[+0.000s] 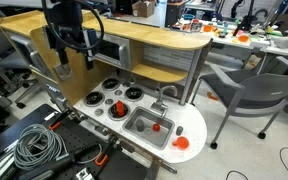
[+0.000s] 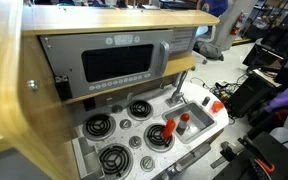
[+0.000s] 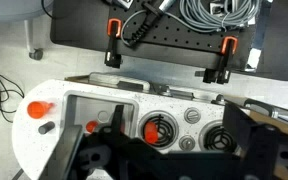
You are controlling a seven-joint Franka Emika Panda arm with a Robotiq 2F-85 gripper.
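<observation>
My gripper hangs high over the front of a toy kitchen, its two dark fingers wide apart and nothing seen between them. In exterior view 1 the black arm (image 1: 72,18) reaches in at upper left, well clear of the counter. A red object (image 2: 169,130) stands by the stove burners; from above, the same red object (image 3: 152,132) shows between the fingers but far below. Inside the grey sink (image 1: 143,122) sits a smaller red item (image 1: 156,127). An orange-red piece (image 3: 39,109) rests on the white counter beyond the sink.
Behind the burners stands a silver microwave (image 2: 118,64) under a wooden shelf (image 2: 124,20). The faucet (image 2: 178,88) rises behind the sink. Coiled cable (image 3: 219,12) lies on the black table in front. A grey chair (image 1: 249,92) stands to the right.
</observation>
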